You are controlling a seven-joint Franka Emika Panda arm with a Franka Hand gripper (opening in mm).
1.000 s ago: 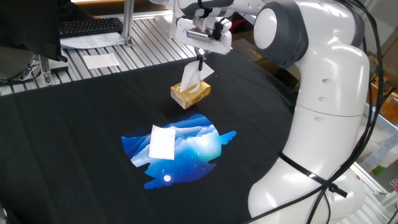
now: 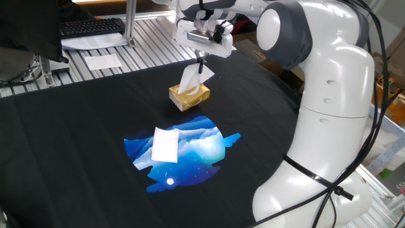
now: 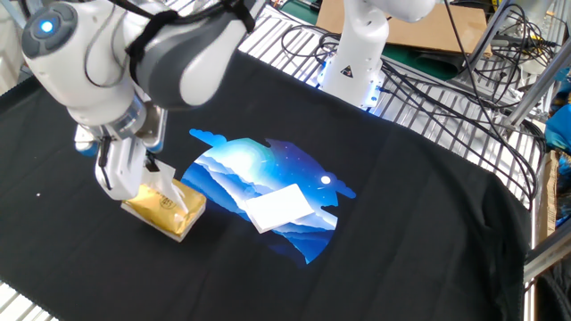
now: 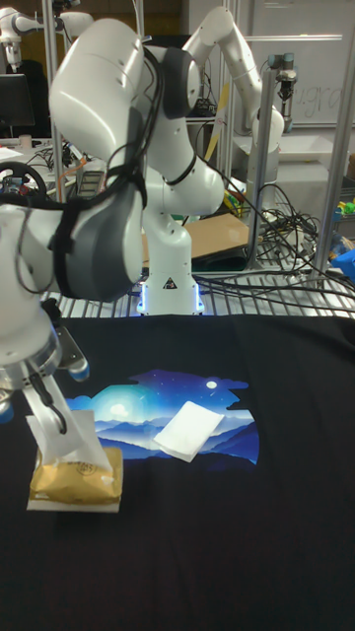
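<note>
A gold tissue pack (image 2: pixel 190 99) is below my gripper (image 2: pixel 201 63), at the back of the black cloth in exterior view 1. From its top rises a white tissue (image 2: pixel 190 79), and the dark fingers are shut on that tissue's upper part. In exterior view 3 the tissue (image 4: pixel 65 437) still joins the gold pack (image 4: pixel 76 482). Whether the pack touches the cloth or hangs just above it, I cannot tell. A folded white sheet (image 2: pixel 165 145) lies flat on the blue mountain picture (image 2: pixel 205 152), apart from the pack.
Black cloth (image 2: pixel 63 152) covers the table, with wide bare areas around the picture. Beyond its back edge are a ribbed metal surface (image 2: pixel 149 41), a keyboard (image 2: pixel 92 28) and a small white paper (image 2: pixel 103 61). Cables lie near the robot base (image 3: pixel 352 76).
Over the last second my gripper has shifted slightly left in exterior view 1. The tissue and the gold pack have moved left with it. The folded sheet and picture are unmoved.
</note>
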